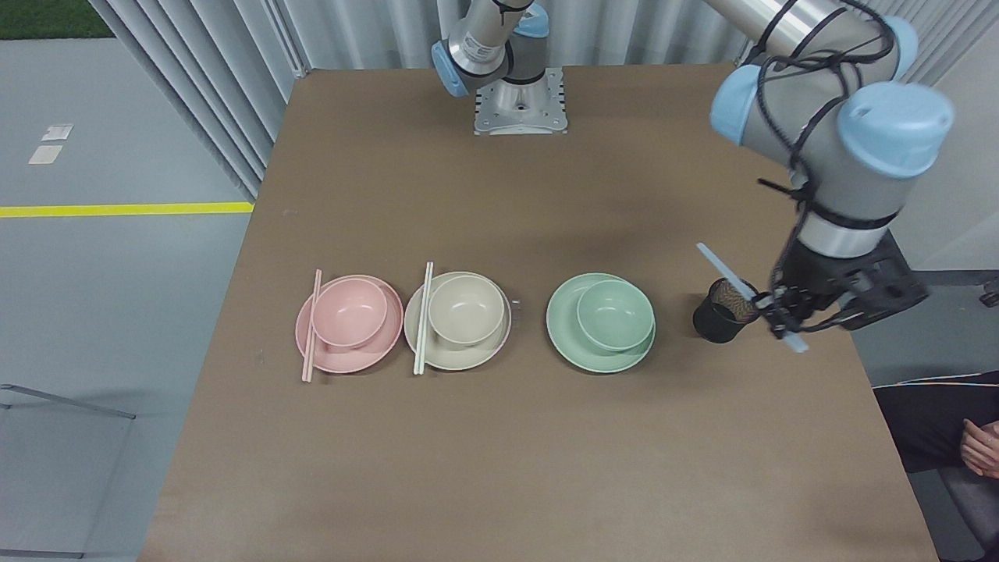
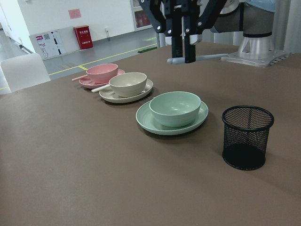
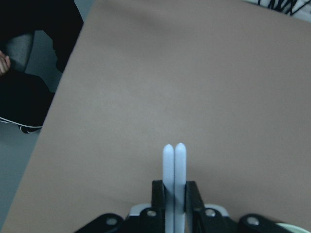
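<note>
My gripper is shut on a pair of pale chopsticks, held level above the table; in the front view they pass over the black mesh cup. The cup stands right of the green bowl on its green plate. Further left are a cream bowl on its plate with cream chopsticks on the left rim, and a pink bowl on its plate with pink chopsticks.
The table's front is clear. My own arm's base stands at the back. A seated person is at the right, beside the table's edge.
</note>
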